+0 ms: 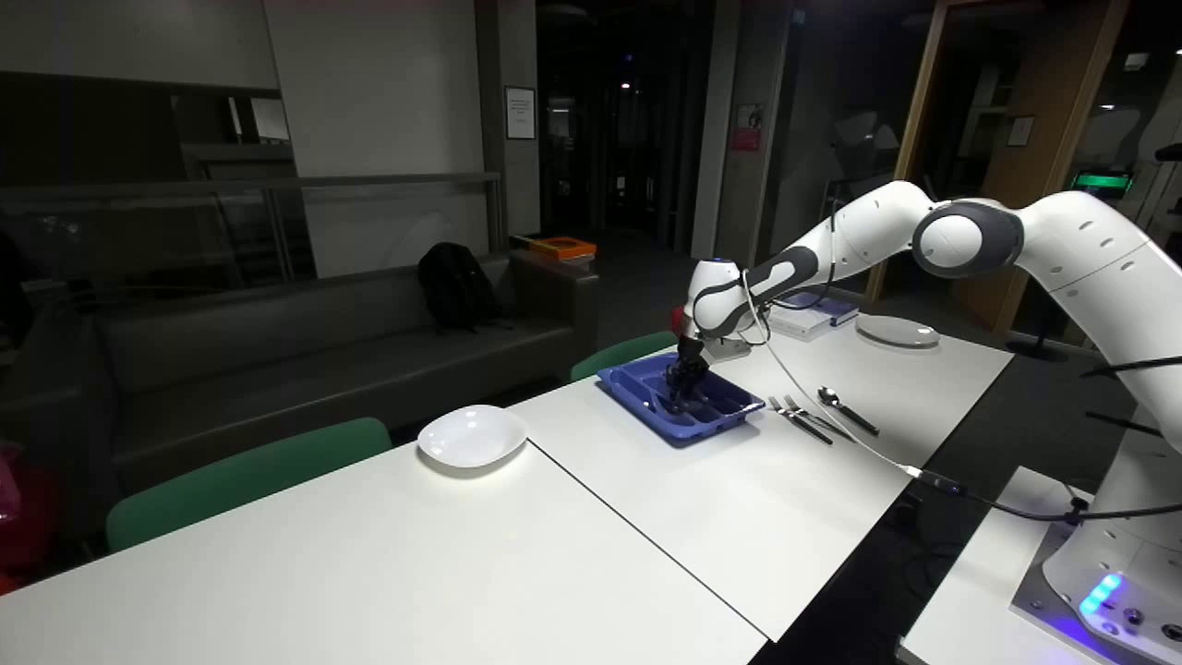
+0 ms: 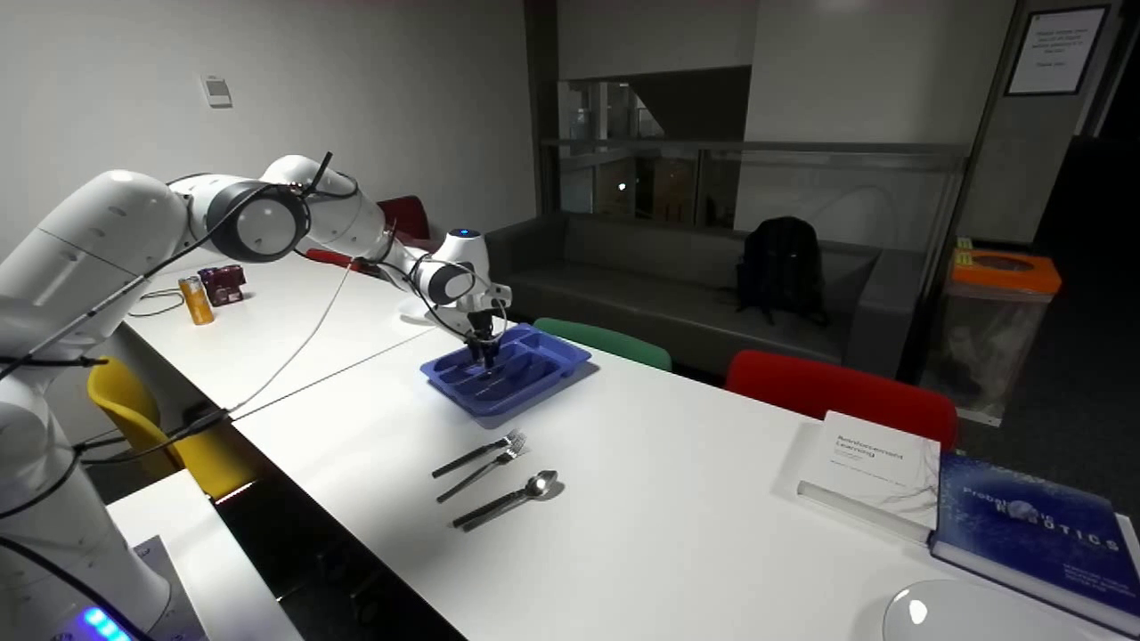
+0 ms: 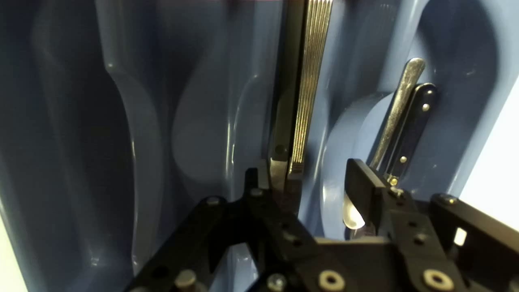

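Observation:
My gripper reaches down into a blue cutlery tray point(image 1: 733, 419), its two fingers apart. The left fingertip point(image 3: 256, 184) is beside a pair of long, thin cutlery pieces point(image 3: 302, 104), one ribbed and shiny, the other darker. Their lower ends run into the gap between the fingers, where contact is hard to judge. Over the right compartment is the other fingertip point(image 3: 361, 182), partly covering a silver handle point(image 3: 399, 107) and a black riveted handle point(image 3: 416, 124). Outside the tray, two forks point(image 2: 486, 461) and spoons point(image 2: 513, 502) lie on the table.
A white bowl point(image 1: 473, 436) stands on the adjoining table point(image 1: 443, 565). Books point(image 2: 871, 470) and a plate point(image 2: 973, 614) are at the far end. A white cable point(image 1: 814, 393) hangs from the arm across the table. The tray's left compartments point(image 3: 73, 146) look empty.

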